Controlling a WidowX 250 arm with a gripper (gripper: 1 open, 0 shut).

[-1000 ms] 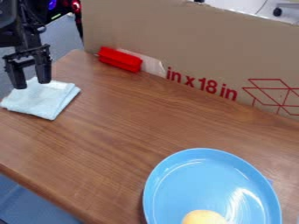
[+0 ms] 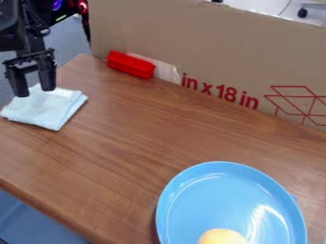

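My black gripper (image 2: 32,78) is at the upper left, its two fingers spread apart above a folded white cloth (image 2: 49,110) on the wooden table; I see nothing held between them. At the lower right lies a light blue plate (image 2: 261,200) with a pale yellow round object (image 2: 222,236) on it, partly cut off by the frame.
A red roll-shaped object (image 2: 132,65) lies at the back, against a cardboard panel (image 2: 216,43) with red printing that borders the table. The middle of the wooden table (image 2: 147,133) is bare. Its left edge drops to a blue surface below.
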